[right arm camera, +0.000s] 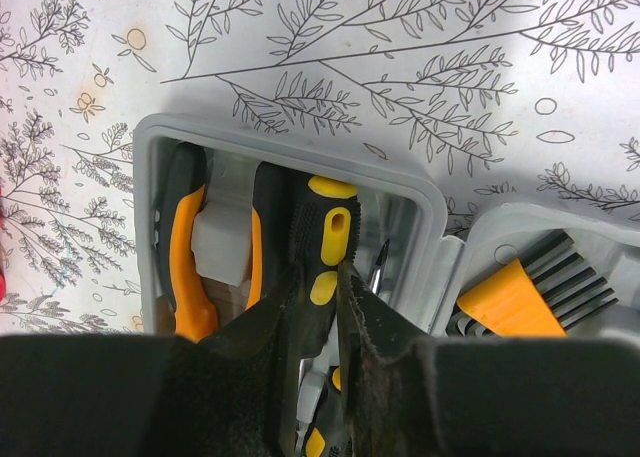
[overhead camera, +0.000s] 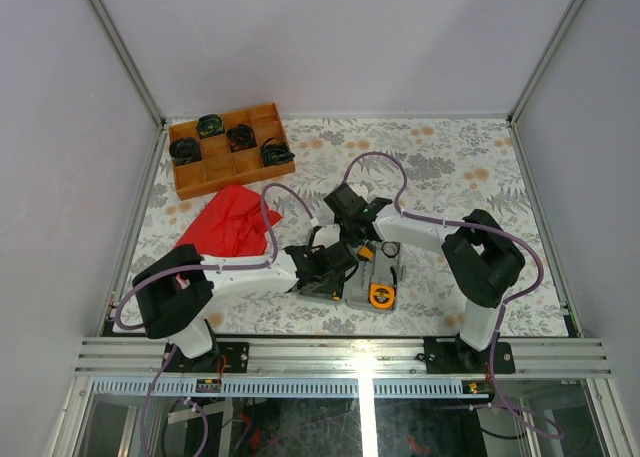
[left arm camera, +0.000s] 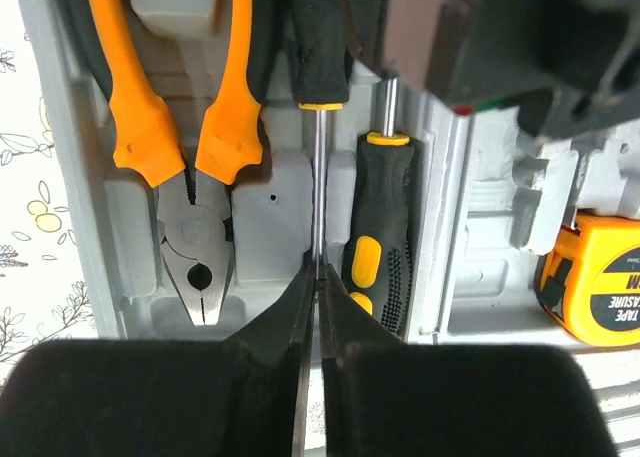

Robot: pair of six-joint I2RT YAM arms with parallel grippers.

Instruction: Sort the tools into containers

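Note:
A grey toolbox [left arm camera: 82,237] holds orange pliers [left arm camera: 195,267], a screwdriver [left arm camera: 320,177] and a second black-yellow screwdriver [left arm camera: 380,227]. My left gripper is shut over one screwdriver's long shaft; whether anything is between its tips is unclear. My right gripper is at the other end of that toolbox half, its fingertips at a black-yellow handle [right arm camera: 333,237]; their grip is hard to see. An orange tape measure [left arm camera: 600,277] and an orange hex-key holder [right arm camera: 510,307] lie in the other half.
A wooden divided tray [overhead camera: 231,169] with dark coiled items stands at the back left. A red cloth [overhead camera: 225,225] lies left of the toolbox. The table [overhead camera: 460,147] is clear at the back right.

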